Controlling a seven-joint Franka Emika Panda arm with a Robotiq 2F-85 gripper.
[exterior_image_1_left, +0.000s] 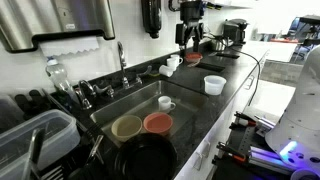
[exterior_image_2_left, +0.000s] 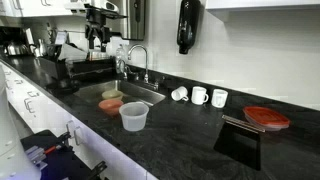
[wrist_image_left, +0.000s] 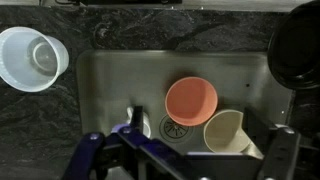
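High above the counter hangs my gripper (exterior_image_1_left: 190, 46), with its fingers apart and nothing between the fingers; exterior view 2 also shows the gripper (exterior_image_2_left: 98, 42) well clear of everything. The wrist view looks down on the steel sink (wrist_image_left: 125, 75). In it lie a red bowl (wrist_image_left: 191, 101), a tan bowl (wrist_image_left: 226, 131) beside it and a white mug (wrist_image_left: 140, 120), partly hidden by the gripper. A white tub (wrist_image_left: 18, 58) stands on the dark counter next to the sink. At the other side sits a black pan (wrist_image_left: 298, 45).
A faucet (exterior_image_1_left: 122, 62) rises behind the sink. Several white mugs stand by the wall, near a red dish (exterior_image_2_left: 266, 117) and a dark tray (exterior_image_2_left: 238, 142). A clear plastic bin (exterior_image_1_left: 65, 140) fills the near left. Counter (exterior_image_2_left: 165, 145) in front is bare.
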